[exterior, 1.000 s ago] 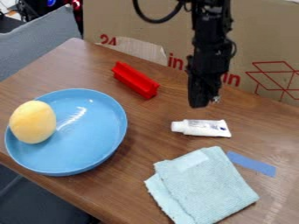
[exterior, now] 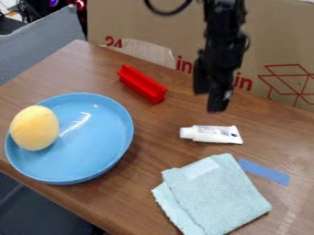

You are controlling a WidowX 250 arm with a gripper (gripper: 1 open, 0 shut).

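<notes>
The black gripper (exterior: 216,99) hangs above the wooden table, over the area behind a white tube (exterior: 211,134). It is dark and slightly blurred, with nothing visible held in it. A red block (exterior: 141,83) lies to its left. A blue plate (exterior: 92,147) at the left front holds a pale yellow round object (exterior: 35,128). A folded light cyan cloth (exterior: 211,195) lies at the front right, beside a flat blue strip (exterior: 265,172).
A cardboard box (exterior: 280,61) stands along the back of the table (exterior: 160,174). A grey surface (exterior: 31,46) is beyond the left edge. Bare wood shows at the right and between plate and cloth.
The gripper has risen slightly from its position a second ago and shifted a little. The objects on the table have not moved.
</notes>
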